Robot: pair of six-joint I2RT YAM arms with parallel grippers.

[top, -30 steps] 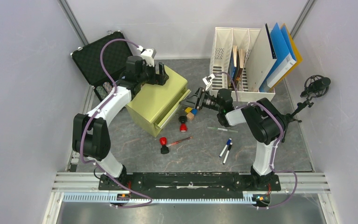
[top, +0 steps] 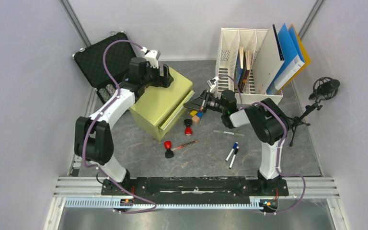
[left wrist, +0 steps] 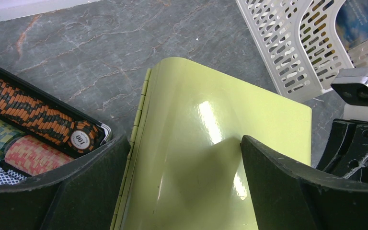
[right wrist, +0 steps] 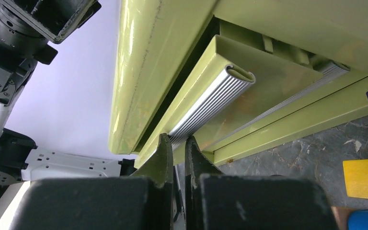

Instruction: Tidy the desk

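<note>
A pale green drawer cabinet (top: 153, 110) stands left of centre with one drawer slightly out. My left gripper is on its top, fingers apart with glossy green surface between them. My right gripper is shut, its fingertips at the ribbed silver handle strip (right wrist: 211, 105) of that drawer; nothing clearly shows gripped. Stamps (top: 188, 127), coloured blocks (top: 196, 119), pens (top: 235, 155) and a red pen (top: 186, 144) lie loose on the grey desk.
A white organizer (top: 227, 43) with books and folders stands back right, a microphone stand (top: 311, 108) at the right, an open black case (top: 98, 60) with chips back left. The front desk is mostly clear.
My right arm has shifted slightly left toward the drawer. The left arm and the loose items look unchanged.
</note>
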